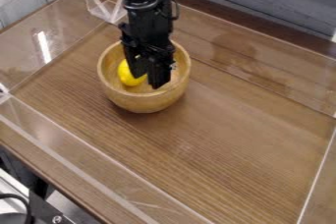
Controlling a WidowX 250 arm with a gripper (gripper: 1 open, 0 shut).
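Observation:
A wooden bowl (pixel 159 99) stands on the wooden table, holding a yellow object (pixel 129 74) at its left side. The black gripper (pixel 145 71) reaches down from the top into the bowl, just right of the yellow object. Its fingers are apart; whether they touch the yellow object is hard to tell. The arm hides part of the bowl's back.
The wooden table (pixel 237 140) is clear on the right and at the front. A clear plastic item (pixel 108 4) lies behind at the upper left. A black cable (pixel 16 200) shows at the lower left edge.

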